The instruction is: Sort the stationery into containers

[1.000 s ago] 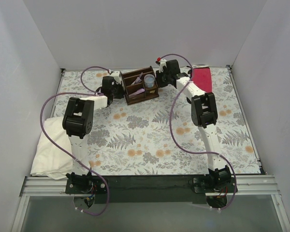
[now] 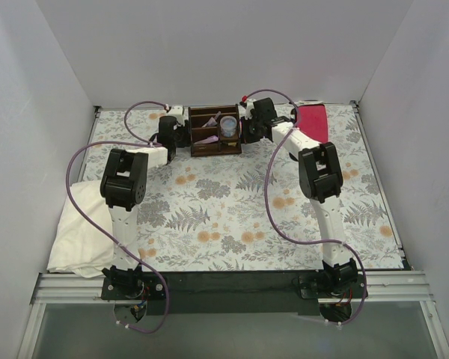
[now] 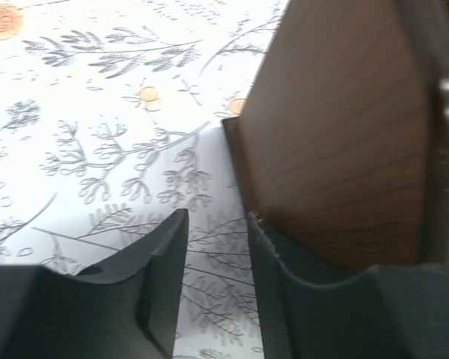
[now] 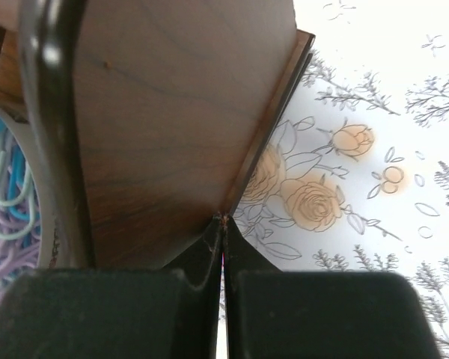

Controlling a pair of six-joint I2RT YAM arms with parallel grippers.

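Note:
A dark brown wooden organizer [image 2: 215,152] with several compartments stands at the back middle of the table in the top view. Inside it are purple items [image 2: 208,140] and a round clear tub [image 2: 228,126]; the right wrist view shows coloured paper clips [image 4: 11,198] in the tub. My left gripper is beside the organizer's left wall, its fingers part open with nothing between them. On the opposite side, my right gripper is shut, its tips close against the right wall [image 4: 172,120], nothing showing between them. Whether the tips touch I cannot tell.
A red cloth or folder [image 2: 312,123] lies at the back right, partly behind the right arm. A white cloth [image 2: 81,233] covers the left front corner. The floral tabletop [image 2: 232,217] between the arms is clear.
The organizer has turned from slanted to nearly square with the back edge. My right gripper has shifted slightly forward and left along its side; the left gripper has barely moved.

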